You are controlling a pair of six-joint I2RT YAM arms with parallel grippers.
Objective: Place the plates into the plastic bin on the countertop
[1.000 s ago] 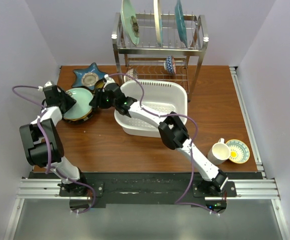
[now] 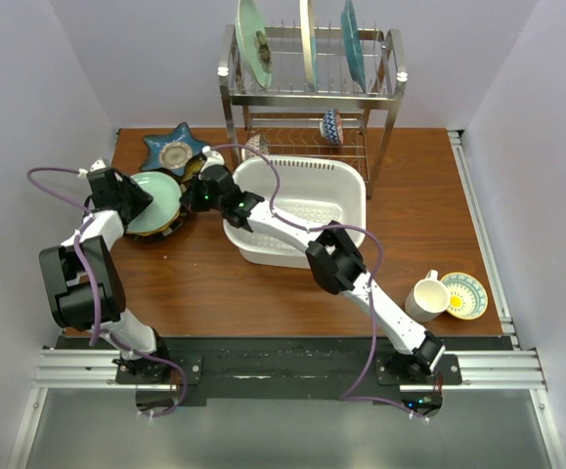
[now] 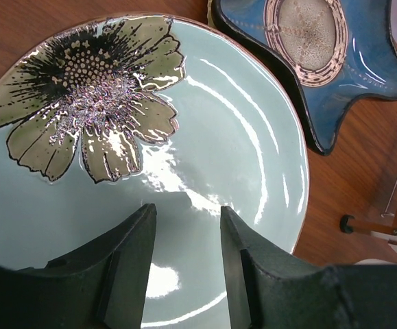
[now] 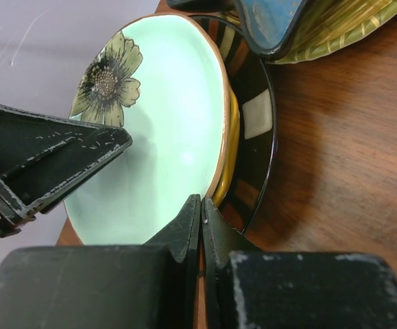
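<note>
A pale green plate (image 4: 167,144) with a flower motif tops a stack at the back left, over a yellow-edged plate (image 4: 230,147) and a wider dark plate (image 4: 263,154). My right gripper is shut at the stack's right rim; its tips meet with nothing between them and the green plate lies outside them. Above the plate's face hovers my left gripper, its fingers apart and empty. The white plastic bin (image 2: 351,200) stands mid-counter, partly under the right arm.
A blue star-shaped dish (image 2: 155,156) sits behind the stack. The metal rack (image 2: 312,100) rises at the back. A white mug (image 2: 426,298) and small patterned plate (image 2: 468,296) occupy the right front; the counter's right side is otherwise bare.
The left gripper has shifted slightly right over the green plate. My right gripper closed at the green plate's right edge but did not catch hold of it.
</note>
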